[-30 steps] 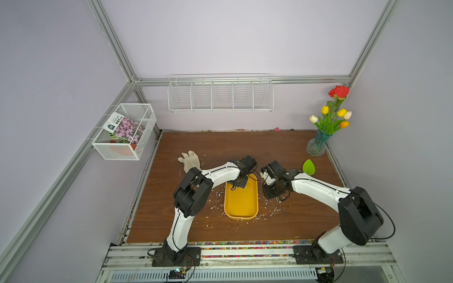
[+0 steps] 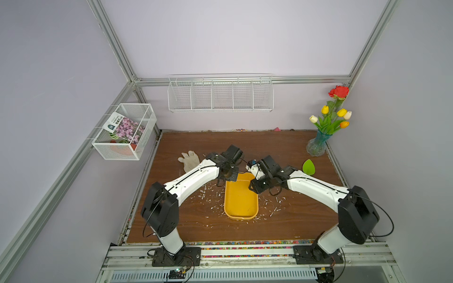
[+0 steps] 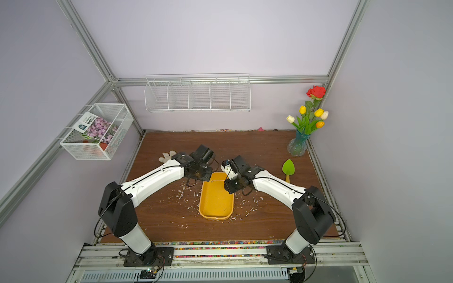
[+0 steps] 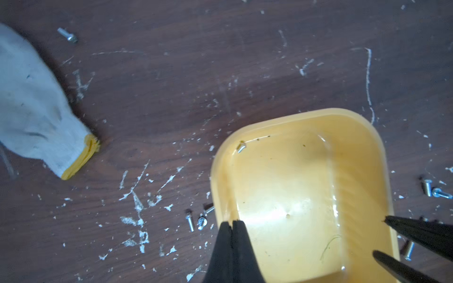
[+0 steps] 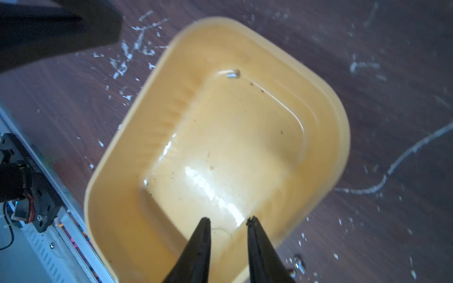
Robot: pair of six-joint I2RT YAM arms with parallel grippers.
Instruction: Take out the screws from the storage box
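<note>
The yellow storage box [image 2: 241, 202] stands on the brown table. A small silver screw lies in one corner of its floor, and the same screw [image 5: 232, 74] shows in the right wrist view. My left gripper is shut, its fingertips together over the box's left edge, nothing seen between them. Over the box, my right gripper has its fingers apart and the gap is empty. In the left wrist view, loose screws [image 4: 189, 220] lie left of the box and others [image 4: 427, 187] lie to its right.
A white glove [image 4: 42, 103] rests at the table's left. The green leaf-shaped tool [image 3: 288, 167] and a flower vase [image 2: 316, 144] are on the right. Both arms' ends are close together above the box. The back of the table is mostly clear.
My left arm has stretched out, its gripper moving back and left from over the box. The right gripper has shifted left and slightly back, over the box's right side.
</note>
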